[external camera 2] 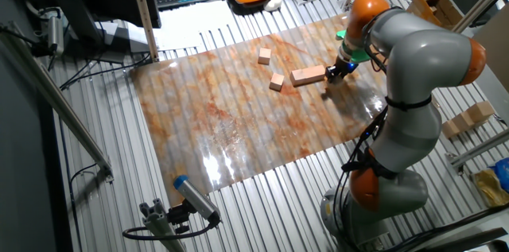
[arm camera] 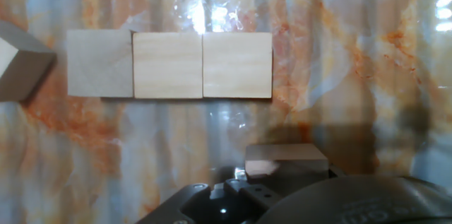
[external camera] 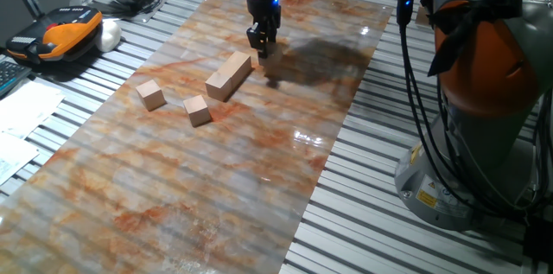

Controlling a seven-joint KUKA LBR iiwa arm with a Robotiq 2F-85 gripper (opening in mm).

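Note:
My gripper [external camera: 264, 47] points down over the far part of the marbled board, shut on a small wooden block [arm camera: 286, 155]. In the wrist view that block sits by the dark fingers at the bottom, its lower part in shade. Near it, a row of three wooden cubes [arm camera: 168, 66] lies end to end, looking like one long bar [external camera: 229, 76] in exterior view 1. Two loose cubes rest apart from the row: one cube [external camera: 197, 111] nearer the camera and another cube [external camera: 150, 95] to its left. The held block looks raised above the board.
The marbled board [external camera: 164, 192] is clear across its near half. An orange and black device [external camera: 57, 35] and papers lie beyond its left edge. More wooden blocks [external camera 2: 468, 119] stand off the board beside the arm. A camera on a post [external camera 2: 196, 198] stands by the board's edge.

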